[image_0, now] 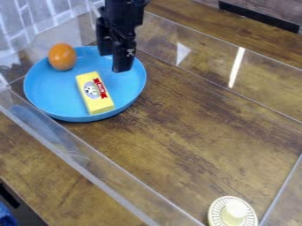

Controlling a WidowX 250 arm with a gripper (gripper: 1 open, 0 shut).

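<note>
The black gripper [119, 51] hangs over the back of a blue plate [65, 97], to the right of an orange egg-shaped object [63, 56]; whether its fingers are open or shut is unclear. A yellow box [94, 93] with a red label lies on the plate in front of the gripper.
Clear plastic walls cross the wooden table [177, 132]. A white round lid-like object [232, 212] sits at the front right. The middle and right of the table are otherwise clear.
</note>
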